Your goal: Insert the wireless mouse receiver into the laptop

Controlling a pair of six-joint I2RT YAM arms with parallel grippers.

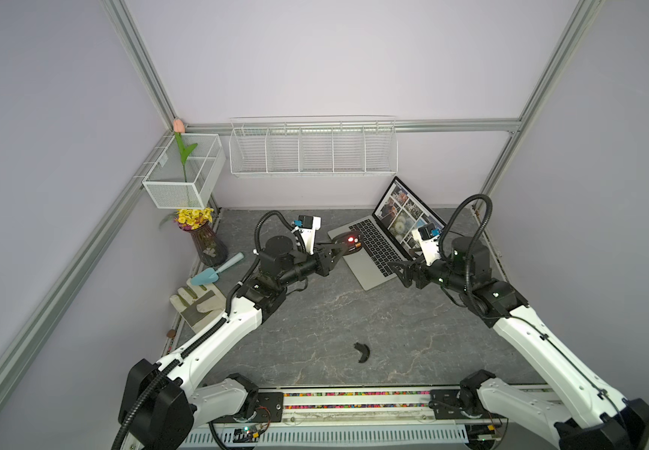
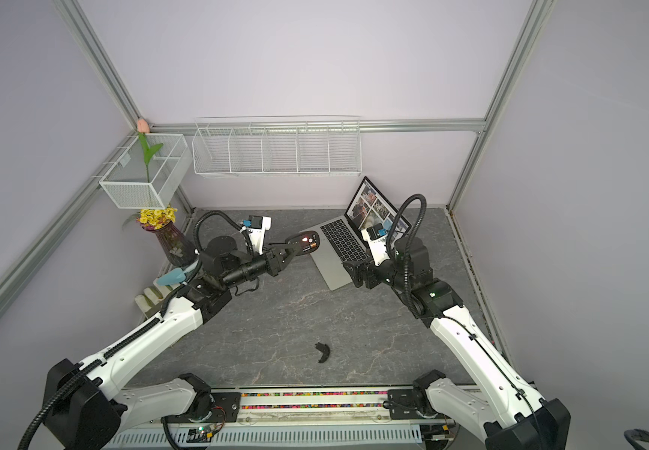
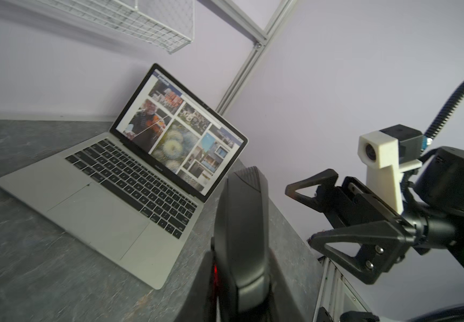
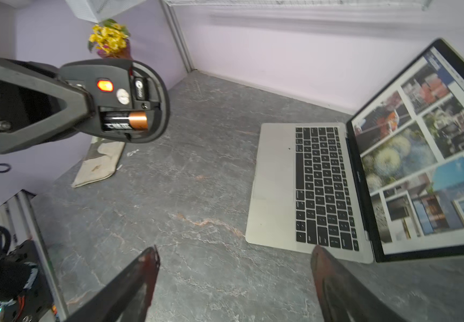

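My left gripper (image 1: 337,253) is shut on the black mouse (image 3: 242,230), held above the table by the laptop's near-left side. In the right wrist view the mouse's underside faces me with its cover off; a glowing red sensor, a battery (image 4: 124,120) and the small receiver (image 4: 140,89) in its slot all show. The silver laptop (image 4: 277,177) stands opened, its screen lit with pictures. Over the laptop's front right part hangs my right gripper, fingers wide apart and nothing between its fingers.
A small curved black piece (image 1: 362,352), perhaps the mouse's cover, lies alone on the front of the table. To the left are a flower vase (image 1: 207,244), a blue trowel (image 1: 218,270) and a glove (image 1: 198,303). Wire baskets (image 1: 313,150) hang at the back. The table's front middle is mostly bare.
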